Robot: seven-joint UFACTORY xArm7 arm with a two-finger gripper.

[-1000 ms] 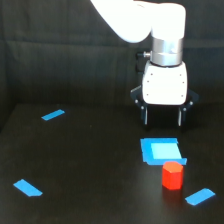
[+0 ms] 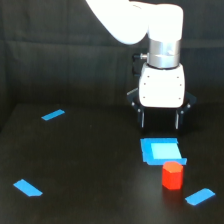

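A red block (image 2: 172,176), apparently six-sided, stands on the dark table just in front of a square patch (image 2: 165,151) that is pale blue with a brighter blue border. Behind that patch and above it in the camera view is my gripper (image 2: 160,122). Its two dark fingers (image 2: 142,118) point down and are spread wide, so it is open, and nothing shows between them. Gripper and red block are apart.
Strips of blue tape lie on the table: one at the back left (image 2: 53,115), one at the front left (image 2: 28,188) and one at the front right (image 2: 200,197). The left and middle of the table are bare. A dark curtain (image 2: 60,60) hangs behind.
My gripper has shifted slightly left and down in the view, still open. The red block and the blue patch have stayed where they were.
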